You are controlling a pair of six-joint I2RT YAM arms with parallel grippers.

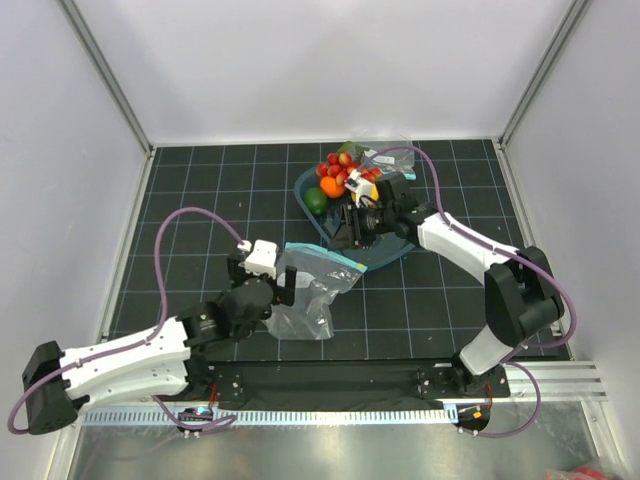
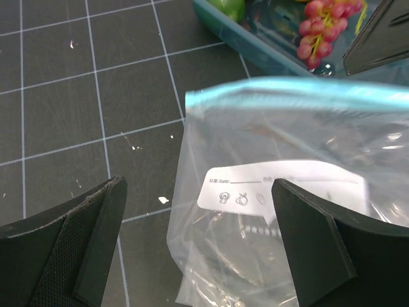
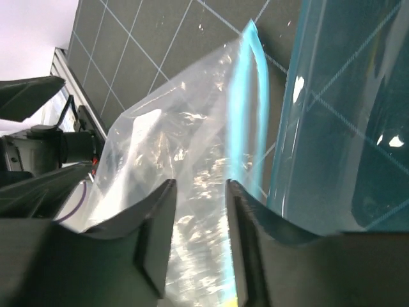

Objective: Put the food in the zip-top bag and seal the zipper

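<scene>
A clear zip top bag (image 1: 308, 305) with a blue zipper strip (image 2: 275, 89) lies on the dark mat, in front of the blue basket (image 1: 309, 213). In the left wrist view its white label (image 2: 281, 182) shows. My left gripper (image 1: 262, 278) stands open over the bag's left side, nothing between its fingers. My right gripper is at the zipper's right end near the basket; its fingertips are apart, with the bag's film visible beyond the gap. Food in the basket includes red fruit (image 1: 333, 165), an orange fruit (image 1: 330, 187), a green fruit (image 1: 315, 201) and pink grapes (image 2: 324, 29).
Another clear bag (image 1: 392, 160) lies at the back of the basket. The basket's wall (image 3: 294, 109) rises right beside the bag's zipper. Bare mat (image 1: 190, 225) stretches out on the left, and more lies at front right.
</scene>
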